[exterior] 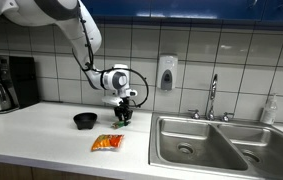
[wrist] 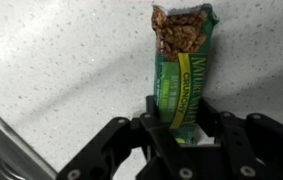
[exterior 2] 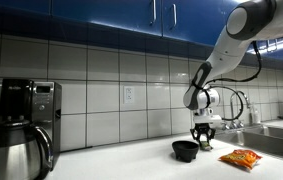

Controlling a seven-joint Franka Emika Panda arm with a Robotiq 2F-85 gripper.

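Observation:
A green granola bar wrapper (wrist: pixel 186 65), with a picture of brown oats at its far end and a yellow "crunchy" band, lies between the fingers of my gripper in the wrist view. The fingers are shut on its near end. In exterior view 1 the gripper (exterior: pixel 121 123) points down at the white counter, close to the bar, which shows only as a small green patch. A black bowl (exterior: pixel 85 120) stands to the left of the gripper. An orange snack bag (exterior: pixel 108 142) lies flat in front of it.
The steel sink (exterior: pixel 186 148) begins just right of the gripper, and its edge (wrist: pixel 11 145) shows in the wrist view. A coffee maker (exterior 2: pixel 21 130) stands at far left in exterior view 2. The counter's left part (exterior: pixel 31 125) is clear.

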